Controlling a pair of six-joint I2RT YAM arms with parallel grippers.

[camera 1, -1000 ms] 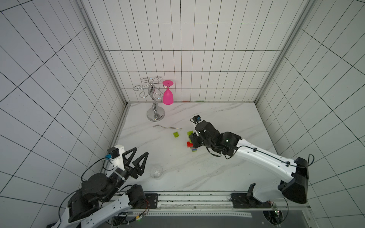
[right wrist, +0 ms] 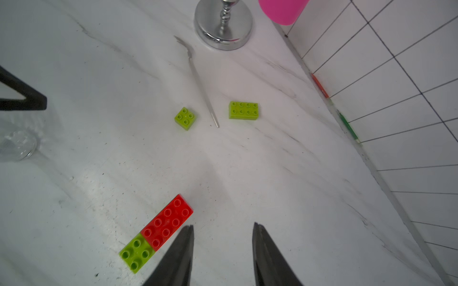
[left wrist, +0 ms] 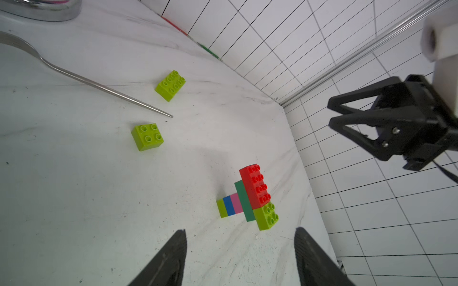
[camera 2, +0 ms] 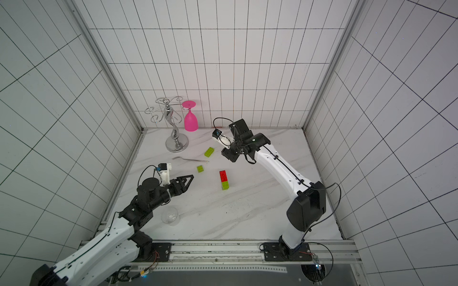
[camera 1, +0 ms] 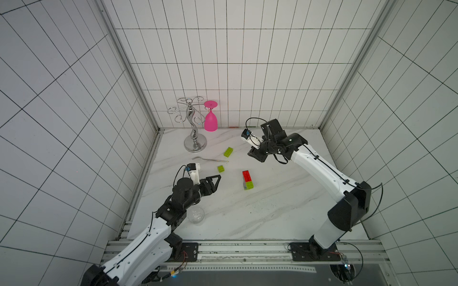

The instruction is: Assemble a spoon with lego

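A stacked Lego piece stands mid-table, with a red brick [left wrist: 252,183] and lime brick [left wrist: 264,217] on top over teal, pink and blue ones. A small lime brick [left wrist: 145,135] and a longer lime brick [left wrist: 169,85] lie apart behind it, near a long metal utensil [left wrist: 100,85]. My left gripper is raised left of the stack, open with nothing between its fingers. My right gripper hangs above and right of the stack, open and empty.
A chrome stand [camera 1: 194,143] with a pink goblet [camera 1: 210,119] is at the back left. A clear glass [camera 1: 196,215] sits near the left arm. The right part of the table is clear.
My left arm has swung inward toward the bricks. My right arm has risen back and away from the stack. The longer lime brick now lies farther back, apart from the stack.
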